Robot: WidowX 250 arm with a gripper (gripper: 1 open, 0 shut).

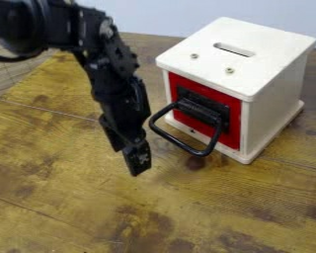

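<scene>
A white wooden box (269, 99) with a slot and two small knobs on top stands at the right, its red front (232, 138) carrying a black mechanism with a looped black handle (185, 146) that sticks out toward me. My black gripper (129, 148) hangs just left of the handle, pointing down over the wooden table, open with nothing seen between its fingers.
The wooden table (82, 208) is clear in front and at the left. A white wall (147, 15) rises behind, and a tiled surface (5, 74) shows beyond the table's left edge.
</scene>
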